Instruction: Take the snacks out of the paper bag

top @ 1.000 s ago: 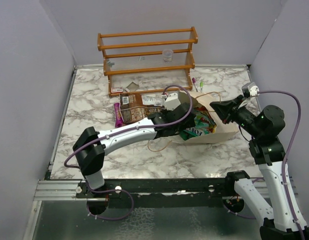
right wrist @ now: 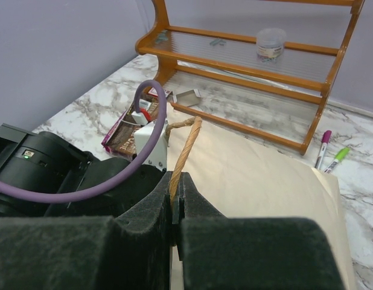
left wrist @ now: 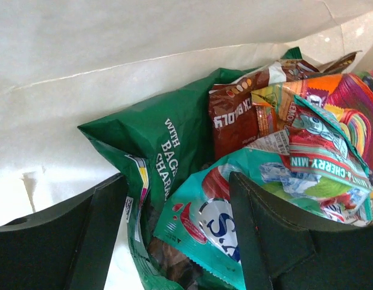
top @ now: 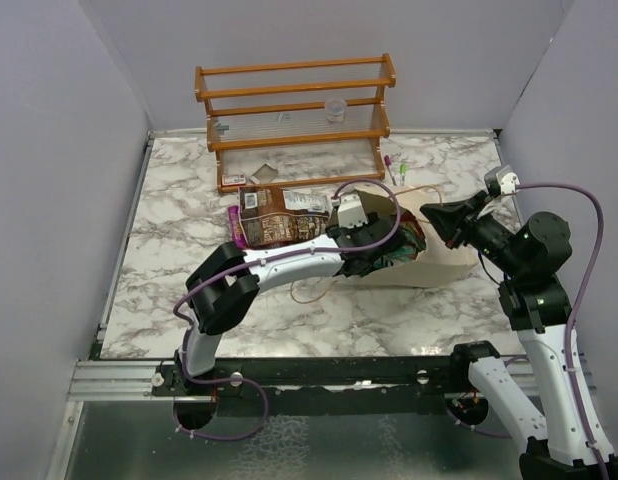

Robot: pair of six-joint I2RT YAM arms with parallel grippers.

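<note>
My left gripper is inside the open paper bag (top: 439, 265), its fingers part open over snack packs: a green pack (left wrist: 156, 121), a brown pack (left wrist: 232, 121), a teal pack (left wrist: 265, 175) and colourful packs behind. The teal pack lies between the fingers; whether they touch it is unclear. My right gripper is shut on the bag's thin twisted handle (right wrist: 186, 145) at the bag's right side. A brown snack bag (top: 284, 215) lies outside, left of the paper bag, over a purple pack (top: 236, 230).
A wooden rack (top: 294, 135) with a plastic cup (top: 335, 108) stands at the back. Markers (right wrist: 324, 145) lie behind the bag. The left and front of the marble table are clear.
My left arm has shifted rightward, its gripper now lower in the bag. The right arm and the snacks outside have not visibly moved.
</note>
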